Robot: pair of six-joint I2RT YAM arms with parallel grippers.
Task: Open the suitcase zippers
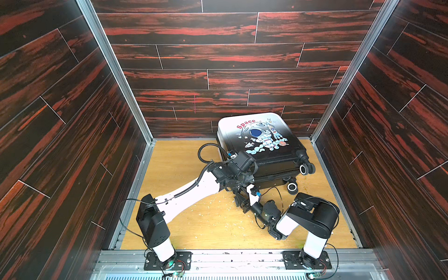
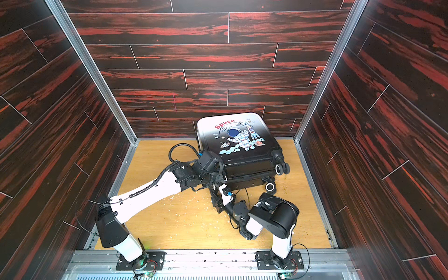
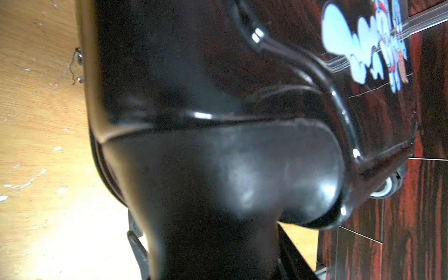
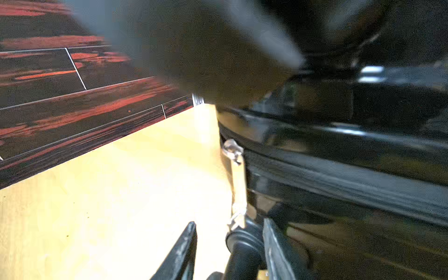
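The black suitcase [image 1: 261, 135] with a Space astronaut print lies flat at the back right. My left gripper [image 1: 245, 172] is at its front-left corner, shut on a part of the suitcase; the left wrist view shows mostly black casing up close, so its fingertips are hidden. My right gripper is just below that, at the same corner, part open, its two fingers either side of a black post under a metal zipper pull [image 4: 238, 182] hanging by the zipper seam [image 4: 340, 177]. Nothing clearly sits gripped between them.
Suitcase wheels [image 1: 292, 186] stick out at the right front. The wooden floor [image 1: 168, 158] is clear left and in front; dark walls enclose the space closely behind the suitcase and at both sides.
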